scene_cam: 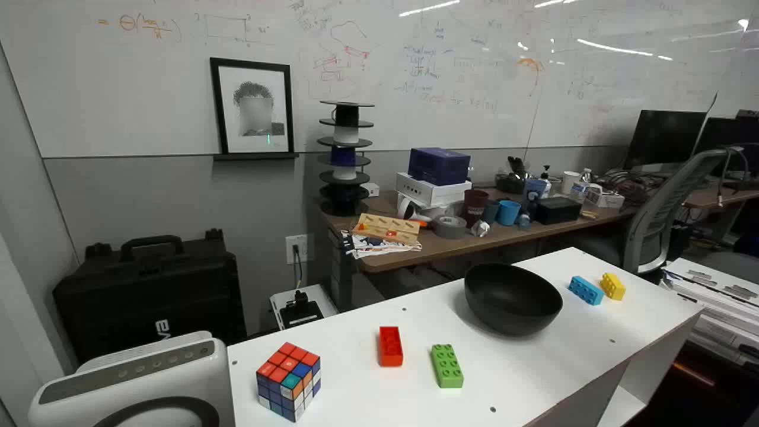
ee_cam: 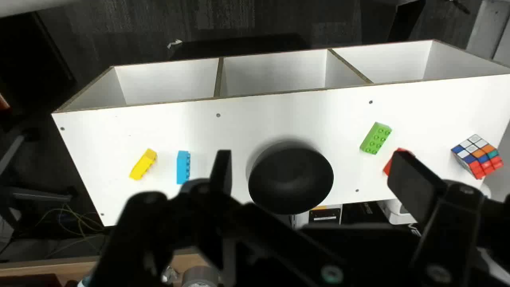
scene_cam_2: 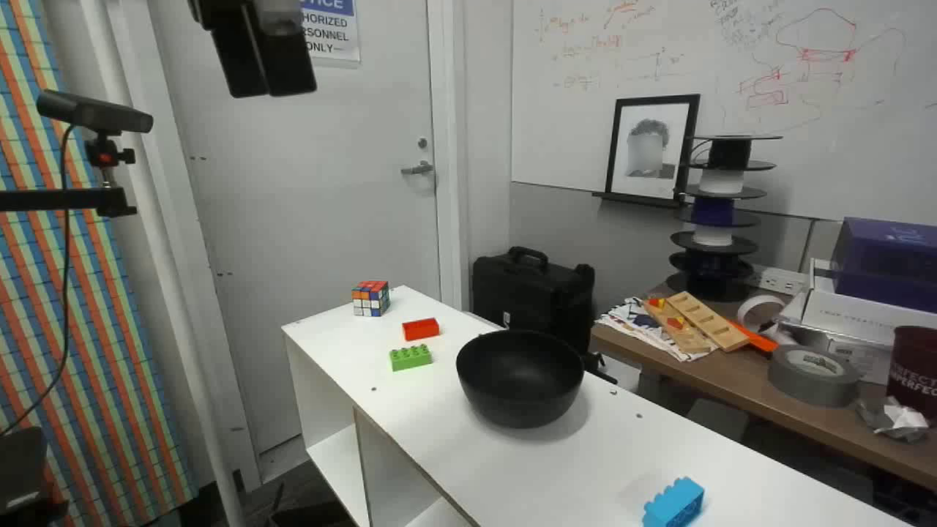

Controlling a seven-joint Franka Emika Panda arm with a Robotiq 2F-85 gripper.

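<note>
High above the white shelf top, my gripper stands open, its two black fingers wide apart and nothing held. Part of it (scene_cam_2: 268,53) shows at the top of exterior view 2. A black bowl (scene_cam: 512,299) rests near the middle of the surface, empty as far as I can see. To one side of it lie a green brick (scene_cam: 446,366), a red brick (scene_cam: 391,346) and a Rubik's cube (scene_cam: 289,381). A blue brick (scene_cam: 586,290) and a yellow brick (scene_cam: 612,286) lie on the other side. One finger partly covers the red brick in the wrist view.
The white shelf top (ee_cam: 296,114) is narrow, with open compartments along one side. Beyond its other long edge stands a brown desk (scene_cam: 427,249) crowded with boxes, cups and tape. A black case (scene_cam: 149,292) sits near the cube's end. Clear surface separates the bowl from the bricks.
</note>
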